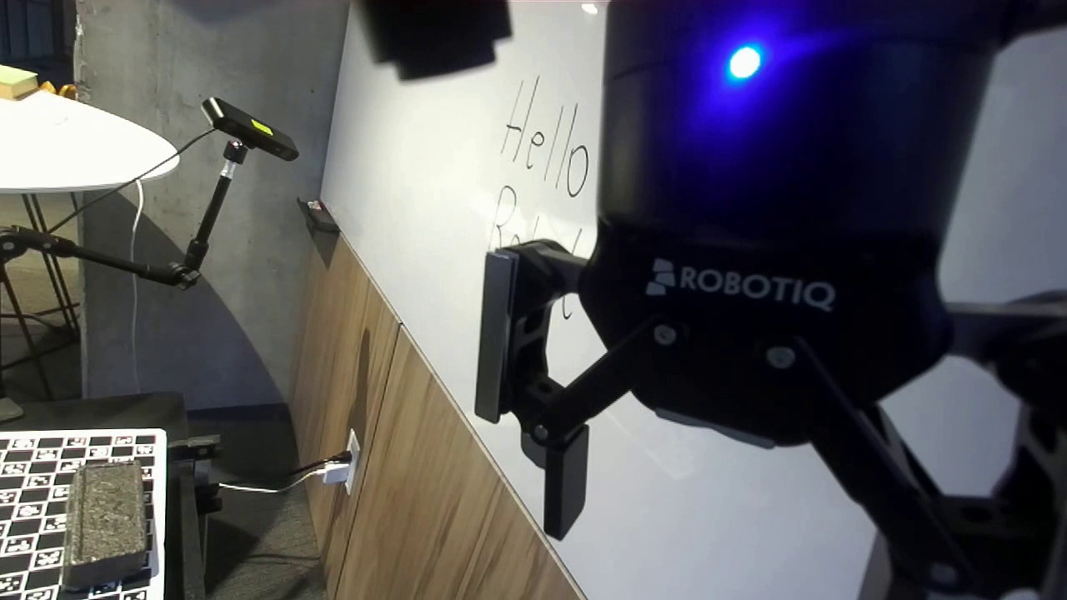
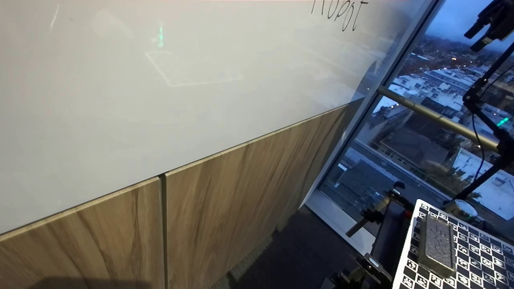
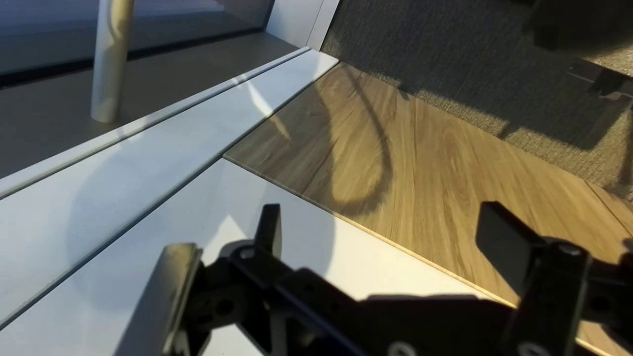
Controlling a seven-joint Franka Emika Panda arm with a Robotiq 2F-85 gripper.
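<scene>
My gripper stands open in the wrist view, its two fingertips wide apart and nothing between them. Large and close in exterior view 1, the gripper body hangs before the whiteboard (image 1: 700, 510); one finger (image 1: 567, 480) shows clearly, while the other runs toward the lower right edge. Handwriting reading "Hello" (image 1: 545, 140) is on the board, with a second line partly covered by the gripper. A dark grey felt-like block (image 1: 105, 520) lies on a black-and-white patterned board (image 2: 482, 255), well away from the gripper. Exterior view 2 shows the gripper's fingers at the top right edge.
Wood panels (image 2: 231, 202) run below the whiteboard, with a plugged outlet (image 1: 350, 462) on them. A camera on a jointed stand (image 1: 250, 128) rises near a white round table (image 1: 80, 145). Windows (image 2: 409, 120) border one end of the whiteboard.
</scene>
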